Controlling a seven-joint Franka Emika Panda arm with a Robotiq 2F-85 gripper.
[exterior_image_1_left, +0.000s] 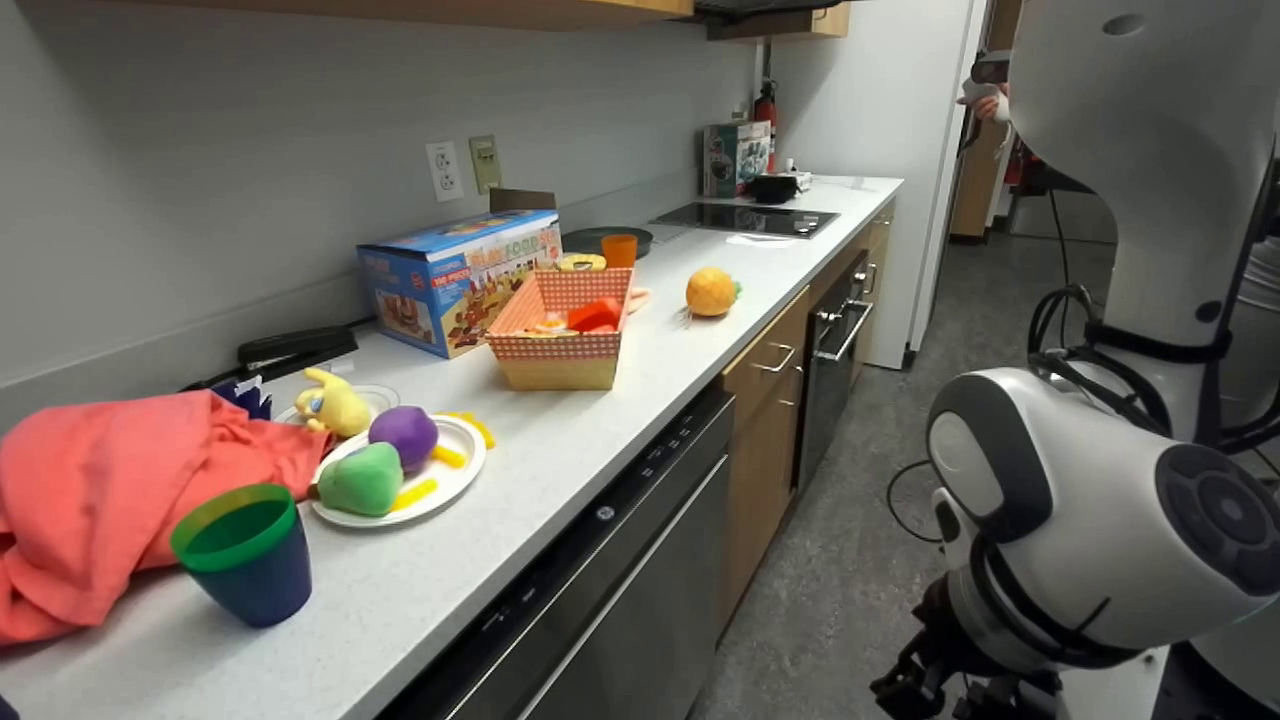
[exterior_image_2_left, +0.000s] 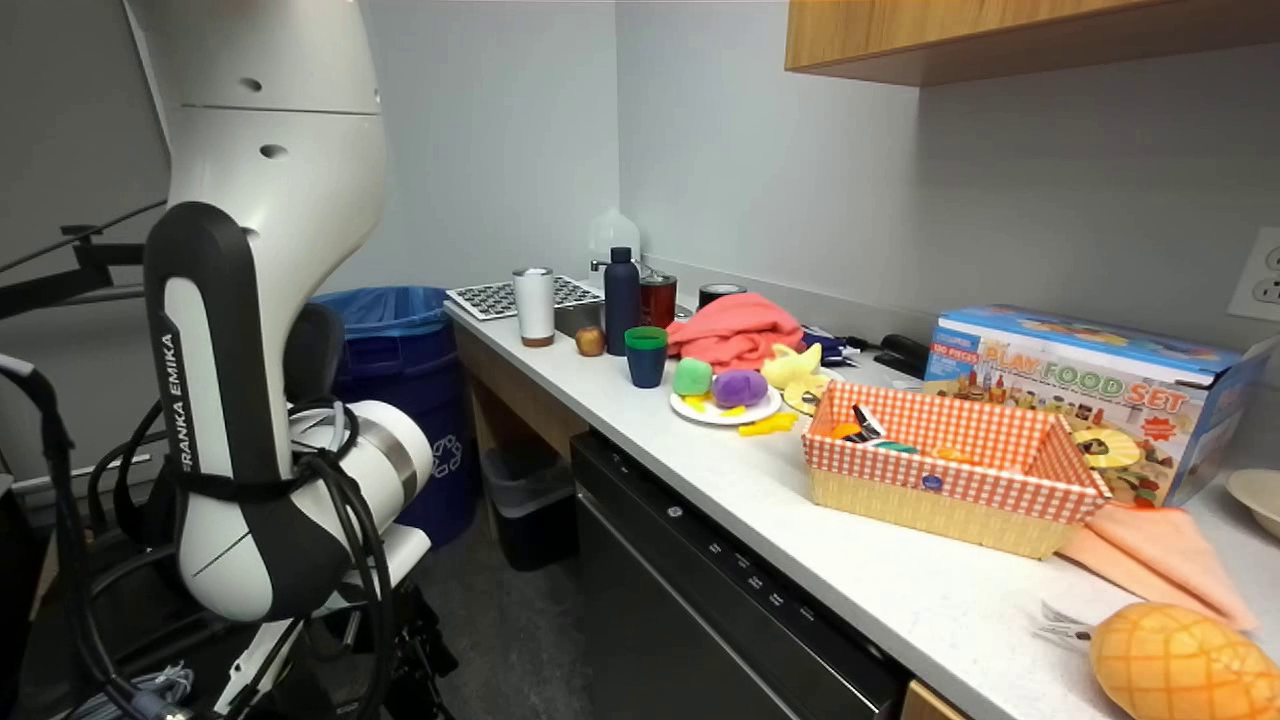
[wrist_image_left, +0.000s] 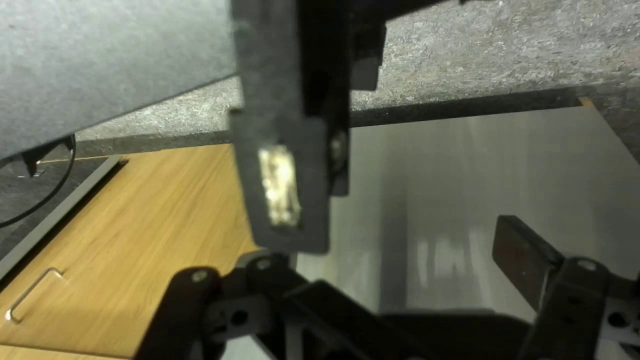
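Low beside the counter, over the floor, hangs my gripper, apart from everything on the counter. In the wrist view its fingers stand wide apart, with no object visible between them. A dark upright part with a worn bright patch partly covers the left finger there. On the counter, a white plate bears a green pear, a purple toy and yellow sticks. A blue cup with a green one nested in it stands nearby. The checked basket holds toy food, including a red piece.
A red cloth lies heaped at the counter's near end. Behind the basket stands a play food box; a toy pineapple sits farther along. The dishwasher front and cabinets border the floor space. Bare counter runs along the front edge.
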